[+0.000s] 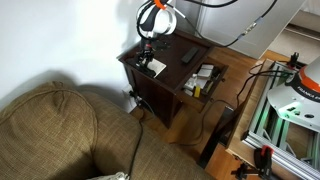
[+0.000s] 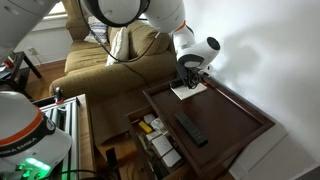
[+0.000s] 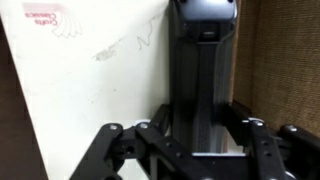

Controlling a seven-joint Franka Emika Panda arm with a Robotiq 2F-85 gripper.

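In the wrist view a glossy black, elongated object [image 3: 203,75] runs between the two fingers of my gripper. One fingertip lies close along each side of it; whether they press on it does not show clearly. Beneath it is a white sheet [image 3: 85,90] with red print and faint pencil-like marks. Seen from outside, my gripper [image 2: 184,78] is low over the white sheet [image 2: 188,90] at the dark cabinet's far end. The black object is hard to make out there against the gripper.
A dark remote-like bar [image 2: 188,127] lies on the cabinet top [image 2: 215,150]. Beside it, an open drawer [image 2: 140,128] holds several small items. The wall stands close behind, and a brown sofa [image 1: 70,130] is near the cabinet's end.
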